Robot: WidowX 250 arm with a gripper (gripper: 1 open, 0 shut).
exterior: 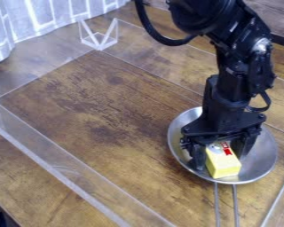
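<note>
My black gripper [220,144] is lowered into a metal pan [261,166] at the right of the camera view, its fingers around a pale yellow block [224,166] with a red and white label. The block lies in the pan, partly hidden by the gripper. Whether the fingers touch the block, and how far apart they stand, is unclear.
The wooden table [97,124] is bare across the middle and left. A small clear plastic object [98,35] stands at the back left, near a white curtain [26,22]. Clear strips run along the table's left side, and the pan's handle points toward the front edge.
</note>
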